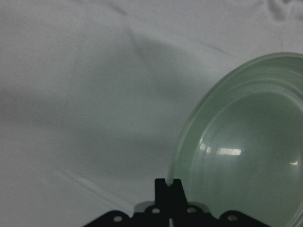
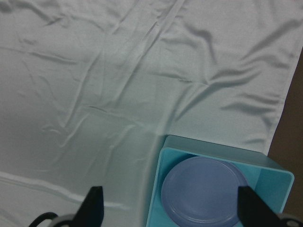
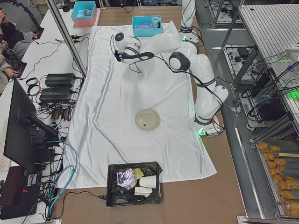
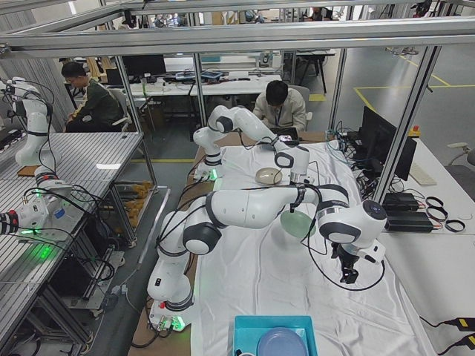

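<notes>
In the left wrist view, a pale green plate (image 1: 251,151) fills the right side, with my left gripper shut on its near-left rim. The plate (image 4: 295,228) shows among the arms in the camera right view. My right gripper is open over the cloth and a teal tub (image 2: 272,184), which holds a blue plate (image 2: 202,189); the tub is below, with nothing visibly held. A beige plate (image 3: 147,119) lies mid-table in the camera left view, a small green item on it.
A black lined crate (image 3: 112,186) with packets sits at the near edge in the camera left view. A monitor (image 3: 18,130) and cables line the left side. White cloth around the beige plate is mostly clear.
</notes>
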